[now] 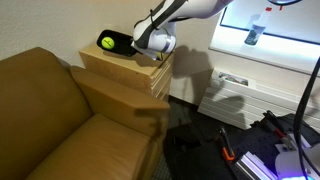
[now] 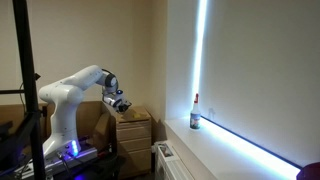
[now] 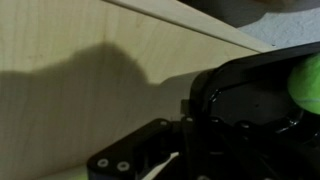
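Note:
A black tray-like container [image 1: 122,39] is held tilted above the wooden cabinet top, its far end toward the wall. Inside it at the left end rests a yellow-green ball [image 1: 107,43], also visible at the right edge of the wrist view. My gripper [image 1: 137,46] is shut on the container's near side. In the wrist view the black rim [image 3: 262,64] rises from between the dark fingers, and the ball [image 3: 306,84] lies against the inner wall. The fingertips themselves are hard to make out against the black.
The wooden cabinet [image 2: 133,139] stands below the gripper, its top [image 3: 80,85] bare under the arm's shadow. A brown sofa [image 1: 75,120] is in front of it. A spray bottle [image 2: 195,112] stands on the window ledge to the right.

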